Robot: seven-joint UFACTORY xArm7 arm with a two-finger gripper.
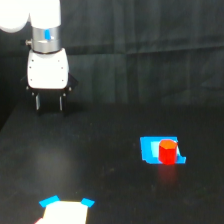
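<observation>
At the upper left hangs my gripper (49,102), pointing down. Its two dark fingers stand well apart, and only dark background shows between them. A small red cylinder (168,153) is far off to the gripper's right and lower in the picture. It seems to stand upright on a white patch edged with blue (149,143), covering part of it. Another pale patch (65,213) with blue corners lies at the bottom edge, partly cut off by the frame.
The dark, glossy table (100,160) is bare between the gripper and the two patches. A dark curtain (140,50) closes off the back. A faint reddish spot (40,220) shows at the bottom left, too small to identify.
</observation>
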